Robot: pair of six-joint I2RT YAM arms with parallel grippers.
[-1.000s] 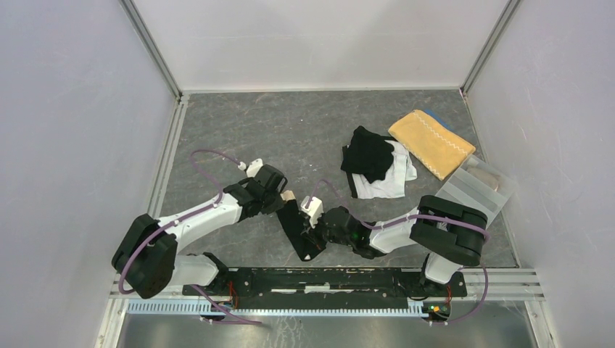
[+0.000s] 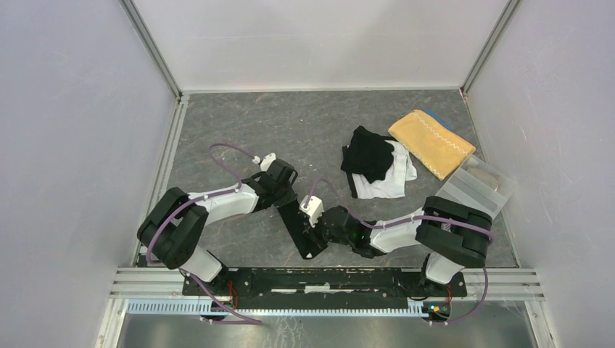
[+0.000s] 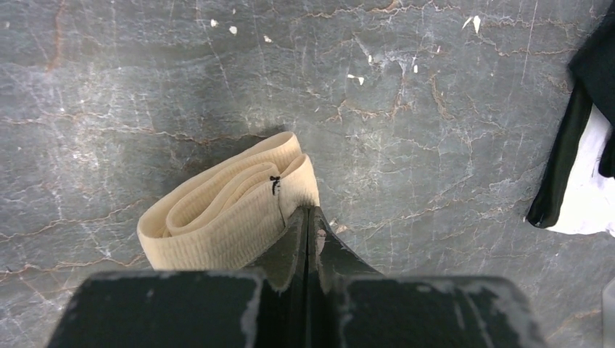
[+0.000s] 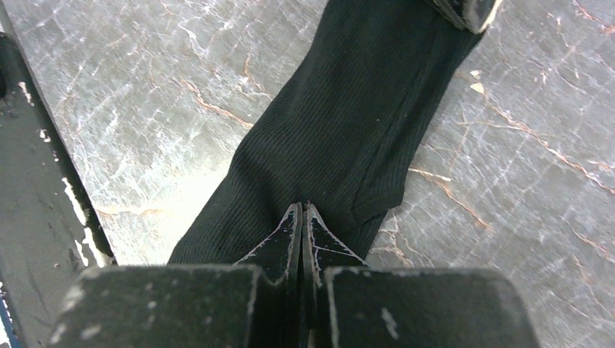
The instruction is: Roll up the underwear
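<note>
Black underwear (image 2: 293, 223) lies as a narrow, folded strip between the two arms. Its beige waistband (image 3: 217, 217), layered in loops, stands at the strip's far end in the left wrist view. My left gripper is shut with its tips against the right end of that band; no cloth clearly shows between them. On the black fabric (image 4: 319, 123), near the strip's front part, rests my right gripper, shut, with a fold of cloth beside its tips. Whether it pinches any cloth is hidden. From above, the left gripper covers the waistband.
Folded black and white garments (image 2: 381, 163) lie to the right of centre. To the right of them is a yellow folded cloth (image 2: 431, 143), with a clear plastic bin (image 2: 475, 187) at the right edge. The table's back left is bare.
My left arm has moved right and slightly away from the base, so its gripper now covers the beige band that showed before. The right gripper has stayed almost in place on the cloth.
</note>
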